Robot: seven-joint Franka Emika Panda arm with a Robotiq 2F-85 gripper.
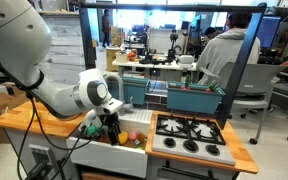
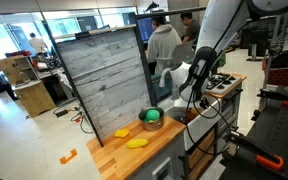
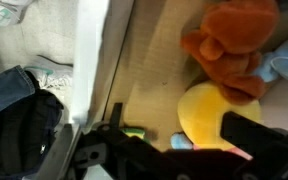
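Observation:
My gripper is open, low over the white basin [image 1: 94,153] that is set into the counter. In the wrist view an orange-brown plush toy [image 3: 232,40] lies ahead of the fingers, toward the right. Just below it sits a rounded yellow-orange object [image 3: 206,115], partly covered by the right finger [image 3: 246,138]. A small green and yellow piece [image 3: 134,132] shows between the fingers, apart from them. No object is gripped. Several colourful items fill the basin, among them an orange one [image 1: 123,137].
Right of the basin stands a stove top [image 1: 192,135] with knobs. The white basin wall [image 3: 102,70] runs close by the left finger. A faucet [image 1: 127,88] rises behind. On the wooden counter, a green item in a pot [image 2: 152,116] and a yellow object [image 2: 137,143] lie.

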